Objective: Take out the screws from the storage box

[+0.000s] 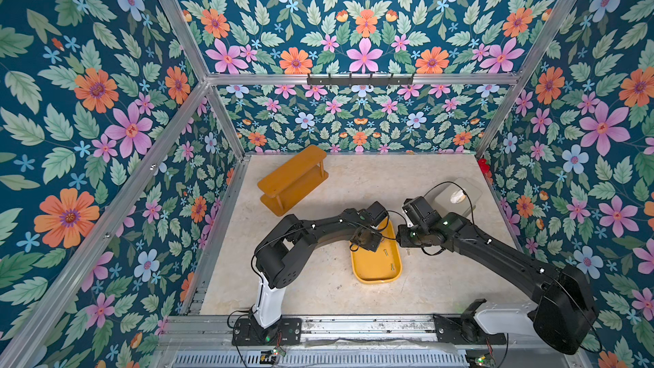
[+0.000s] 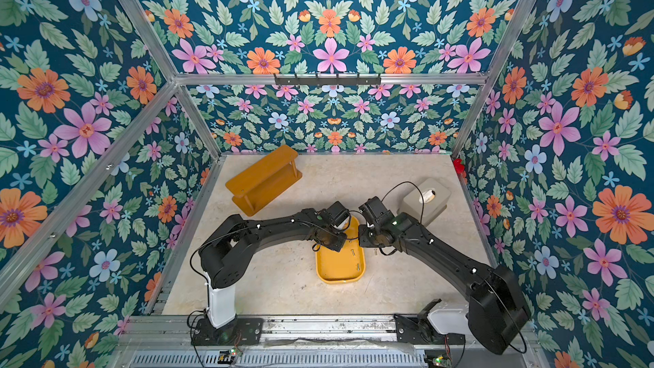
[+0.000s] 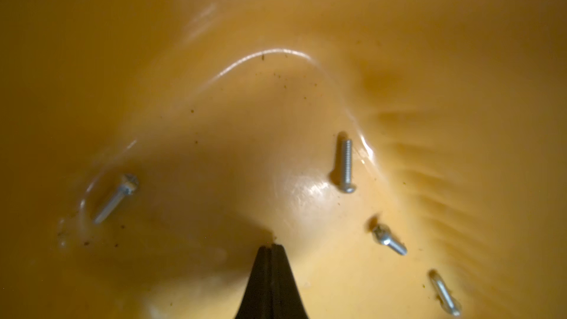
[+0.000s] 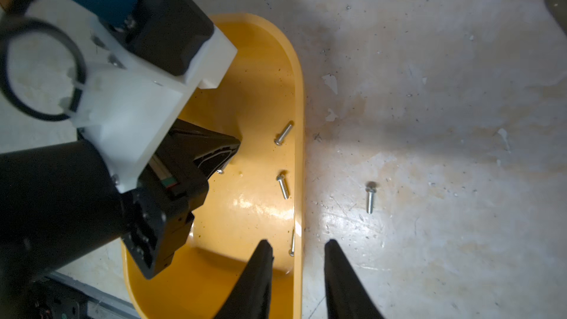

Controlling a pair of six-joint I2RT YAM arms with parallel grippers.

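Note:
My left gripper is shut inside the yellow box (image 4: 299, 159), with nothing visible between its fingertips. Around it on the box floor lie several silver screws, all clear of the fingers: one screw (image 3: 347, 165) ahead to the right, another screw (image 3: 389, 239) closer on the right, a third (image 3: 445, 293) at lower right and one more screw (image 3: 117, 198) off to the left. My right gripper stands open and empty above the box's right rim. On the table right of the box lies a loose screw (image 4: 370, 198).
A brown wooden shelf (image 1: 293, 180) stands at the back left. A grey tray (image 2: 436, 208) holding a white item is at the back right, behind the right arm. Both arms crowd close over the box. The table's front left is bare.

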